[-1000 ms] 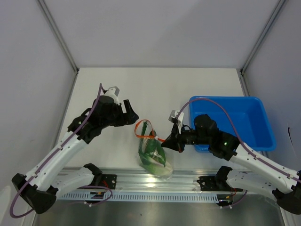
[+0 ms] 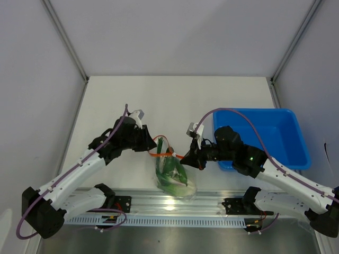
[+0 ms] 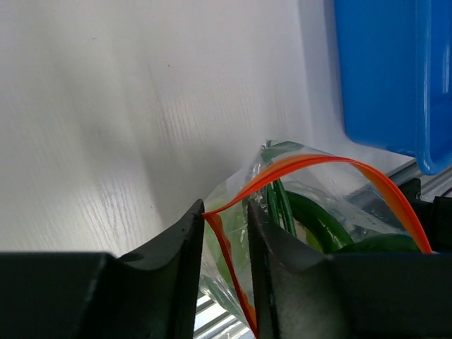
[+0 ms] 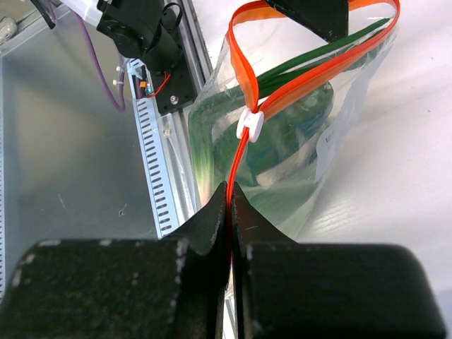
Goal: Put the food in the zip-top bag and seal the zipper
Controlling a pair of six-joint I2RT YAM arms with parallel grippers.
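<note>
The clear zip bag (image 2: 174, 177) holds green vegetables; its orange zipper rim stands looped open, with a white slider (image 4: 251, 124) near the right end. My right gripper is shut on the orange zipper strip just beyond the slider. My left gripper is at the other end of the loop, part open, its fingertips either side of the orange rim's corner; whether they touch it I cannot tell.
A blue bin (image 2: 259, 137) stands on the right of the white table. The table's back area is bare; its metal front edge runs just below the bag.
My left gripper has moved right and to the bag's rim, its fingers now closer together than a second ago. The right gripper has barely moved.
</note>
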